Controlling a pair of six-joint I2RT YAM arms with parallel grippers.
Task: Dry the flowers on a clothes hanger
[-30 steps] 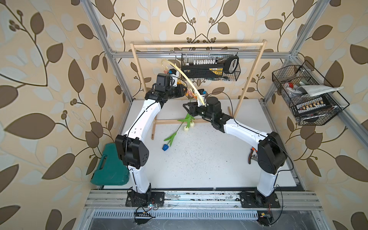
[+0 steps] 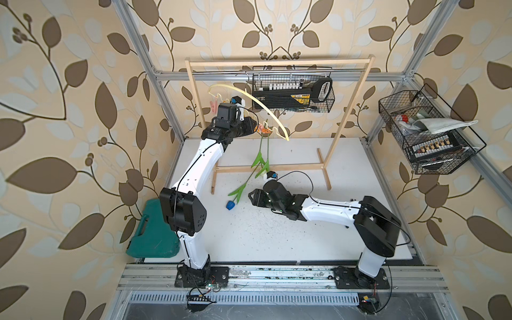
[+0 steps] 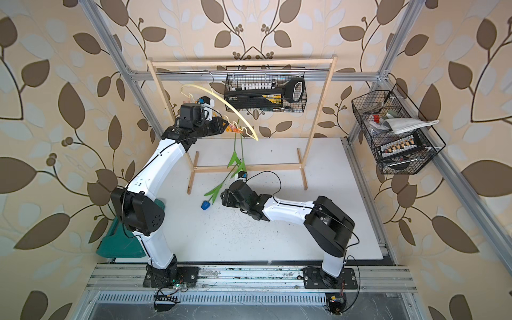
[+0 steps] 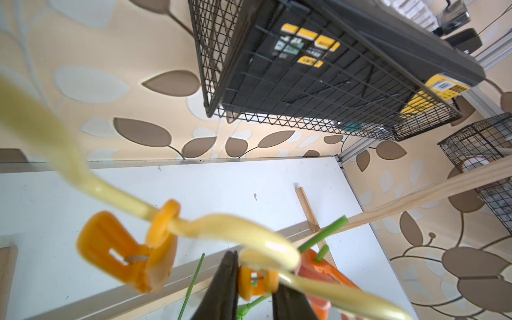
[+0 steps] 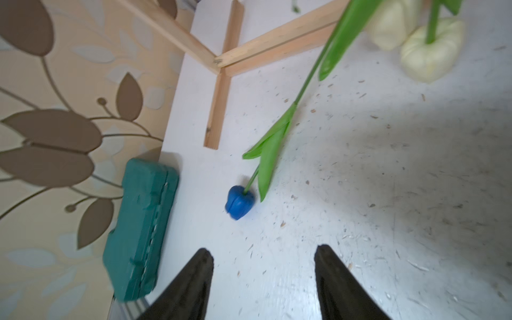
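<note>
The pale yellow hanger (image 2: 266,106) hangs tilted from the wooden rack (image 2: 282,63), its right end lower. My left gripper is at the hanger, shut on one of its orange clips (image 4: 258,280). White tulips (image 5: 433,49) hang heads down by green stems from the clips on its right part. The blue tulip (image 5: 239,202) lies on the white table, green leaves (image 5: 272,149) up and away from its head. My right gripper is low over the table near that flower, its fingers (image 5: 333,277) apart with nothing between them.
A green case (image 2: 153,230) stands at the table's left edge. Wire baskets (image 2: 292,91) hang on the back wall and to the right. The rack's lower beam (image 2: 240,168) crosses the table behind the flower. The table's front is clear.
My right gripper has left the hanger and come down towards the blue tulip. The hanger has turned, its left end further left. The left arm has stayed put.
</note>
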